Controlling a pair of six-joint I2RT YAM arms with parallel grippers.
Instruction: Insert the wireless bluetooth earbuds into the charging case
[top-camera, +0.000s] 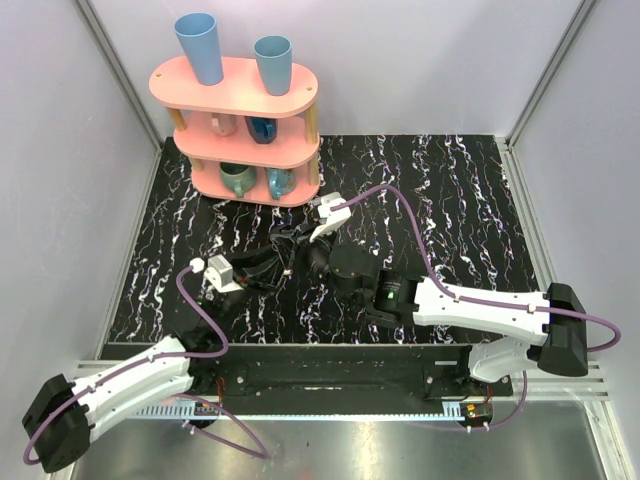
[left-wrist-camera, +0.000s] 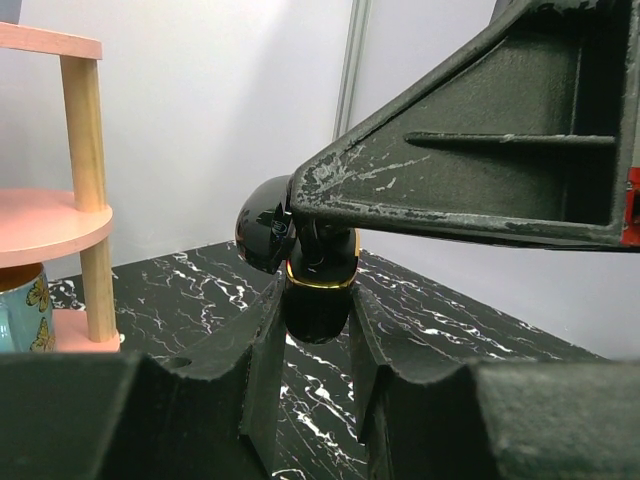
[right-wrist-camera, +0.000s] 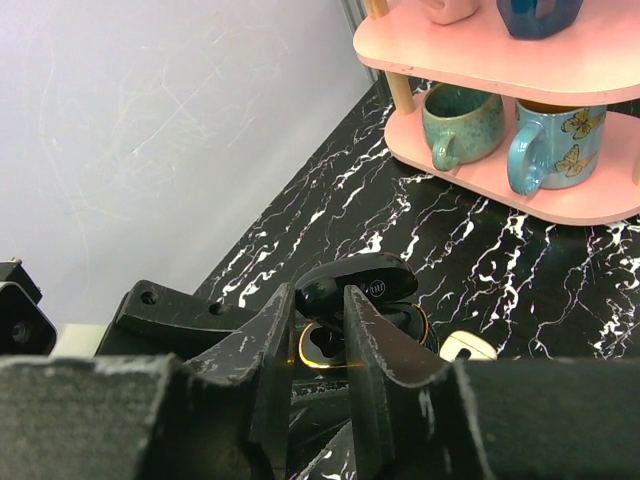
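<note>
My left gripper is shut on the black charging case (left-wrist-camera: 316, 310), whose gold-rimmed body shows upright with its rounded lid behind. My right gripper is shut on a small black earbud (right-wrist-camera: 318, 294), held right at the case, over its gold-edged opening (right-wrist-camera: 325, 345). Whether the earbud is seated inside cannot be told. In the top view both grippers meet above the middle-left of the marble table, hiding most of the case.
A pink three-tier shelf (top-camera: 230, 85) with mugs and cups stands at the back left. The table's right side is clear. Walls border the table on the sides and back.
</note>
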